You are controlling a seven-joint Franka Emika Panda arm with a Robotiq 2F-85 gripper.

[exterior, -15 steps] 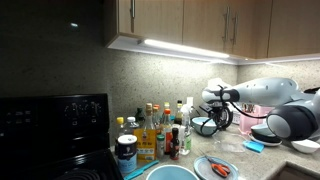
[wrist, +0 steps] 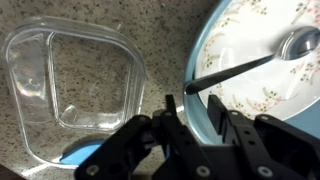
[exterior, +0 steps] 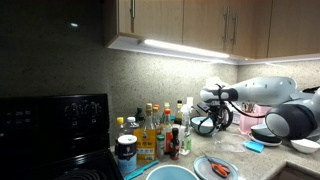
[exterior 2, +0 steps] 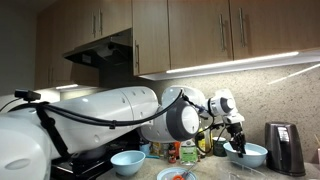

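A spoon with a black handle and metal head point(wrist: 298, 43) rests over a floral white dish point(wrist: 250, 30) inside a light blue bowl point(wrist: 203, 45). Its handle end reaches the bowl's rim. My gripper points down at that rim, with a gap between its fingertips just short of the handle end; no clear grip on the handle shows. In exterior view 2 the gripper point(exterior 2: 237, 147) is low over the near-left side of the blue bowl point(exterior 2: 254, 155). From exterior view 1, the arm partly hides the bowl point(exterior: 203, 127).
A clear plastic container point(wrist: 75, 80) lies left of the bowl, with a blue item point(wrist: 80, 153) by its lower edge. A dark kettle point(exterior 2: 284, 148) stands right of the bowl. Several bottles point(exterior: 150, 135) and a light blue plate point(exterior: 217, 168) with orange-handled scissors on it occupy the counter.
In exterior view 1 the arm and gripper look almost still beside the bowl. The objects on the counter have not moved.
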